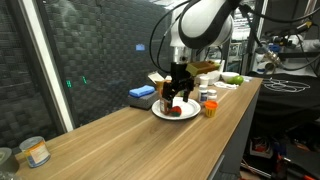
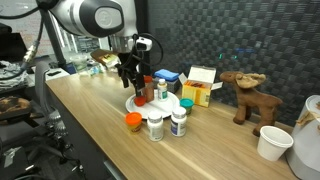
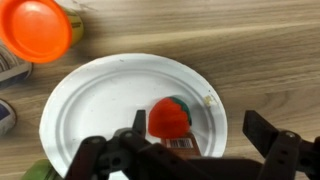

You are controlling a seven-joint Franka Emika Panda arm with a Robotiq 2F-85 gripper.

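A white plate (image 3: pixel 90 92) rests on the wooden table, and a red, tomato-like object (image 3: pixel 169 118) with a dark green edge lies on it. My gripper is open above the plate, its fingers spread to either side of the red object. Nothing is held. In the second exterior view the gripper (image 2: pixel 150 62) points down over the plate (image 2: pixel 171 103). A tall reddish-brown bottle (image 2: pixel 148 84) stands by the red object (image 2: pixel 140 100); the arm hides part of this area.
An orange-lidded jar (image 2: pixel 133 121) and white bottles (image 2: pixel 178 121) stand close to the plate. Behind are a yellow box (image 2: pixel 198 87), a blue sponge (image 2: pixel 166 75) and a toy moose (image 2: pixel 253 95). A white cup (image 2: pixel 272 143) stands farther right. Bare table (image 1: pixel 100 145) lies to one side.
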